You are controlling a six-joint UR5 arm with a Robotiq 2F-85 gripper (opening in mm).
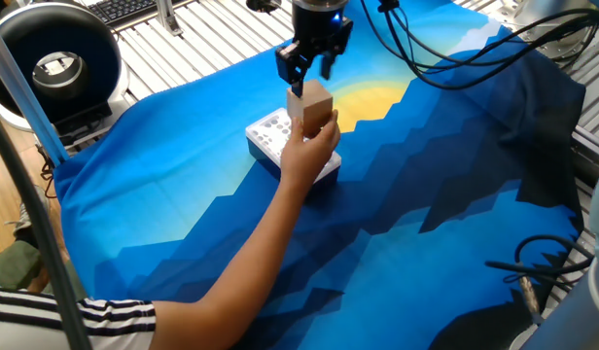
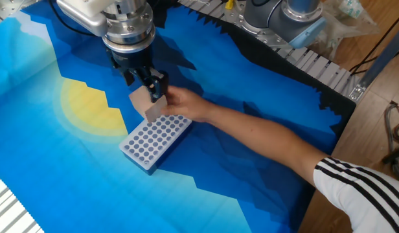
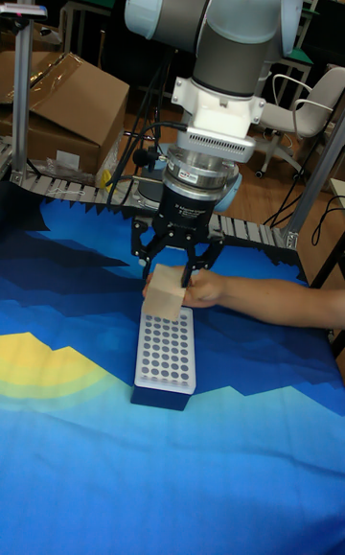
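Observation:
A person's hand [image 1: 310, 158] holds a small light-brown box [image 1: 317, 110] over one end of a white-topped rack with rows of round holes [image 2: 155, 140]. My gripper [image 3: 168, 270] points down at the box from above. Its fingers stand apart, one at either side of the box's upper part in the third view. The box [image 3: 163, 294] hides part of the fingertips, so whether both touch it cannot be told. In the second view the box [image 2: 148, 105] looks tilted, and the person's fingers are still on it.
The person's forearm [image 2: 264, 134] reaches across the blue patterned cloth [image 1: 406, 262]. Black cables [image 1: 475, 68] hang near the arm. Much of the cloth around the rack is clear.

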